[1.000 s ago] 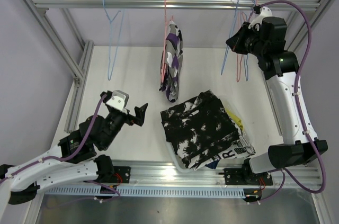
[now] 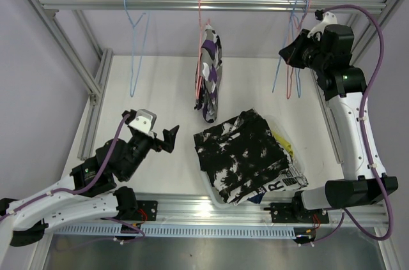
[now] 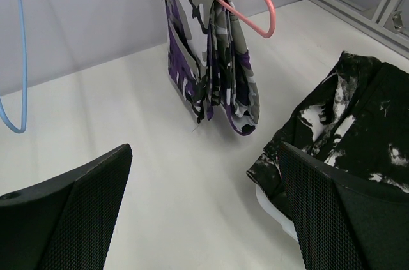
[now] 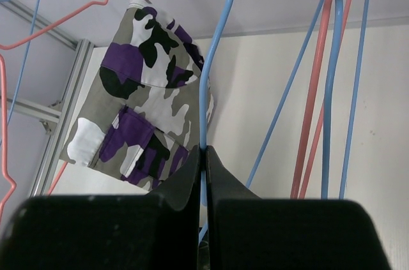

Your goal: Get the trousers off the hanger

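Note:
Camouflage trousers (image 2: 209,72) in grey, purple, black and white hang over a pink hanger (image 3: 268,15) in the middle of the rail, also in the left wrist view (image 3: 208,53) and right wrist view (image 4: 140,91). My left gripper (image 2: 167,136) is open, low at the left and apart from the trousers, with nothing between its fingers. My right gripper (image 2: 289,52) is up among the hangers at the right end of the rail, shut; in the right wrist view a blue hanger wire (image 4: 203,91) runs down at its closed fingertips, whether held or behind them I cannot tell.
A pile of black-and-white clothes (image 2: 243,155) lies in a pale bin (image 2: 214,190) at the centre right. An empty blue hanger (image 2: 133,53) hangs on the left of the metal rail (image 2: 166,3). The floor at the left is clear.
My right gripper has moved slightly to the right, and the hangers beside it have shifted with it. The trousers have swung slightly right. The left arm has not moved.

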